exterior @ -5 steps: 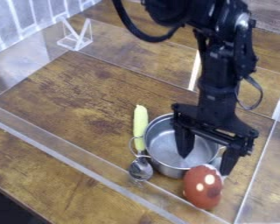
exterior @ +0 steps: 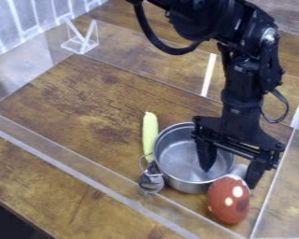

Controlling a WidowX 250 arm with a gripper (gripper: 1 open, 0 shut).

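Note:
My gripper (exterior: 232, 151) is open, low over the right part of a metal pot (exterior: 177, 161), its fingers spread above the rim. A red, white-spotted mushroom-like toy (exterior: 228, 200) rests just right of and in front of the pot, below my gripper. A yellow corn-like object (exterior: 149, 133) lies left of the pot, and a metal spoon (exterior: 151, 182) lies at the pot's front left. Whether anything pale under the fingers is part of the toy is hard to tell.
The wooden table (exterior: 64, 112) is clear on the left. Transparent low walls surround the work area. A white stand (exterior: 81, 40) is at the back left.
The red toy has shifted a little to the right.

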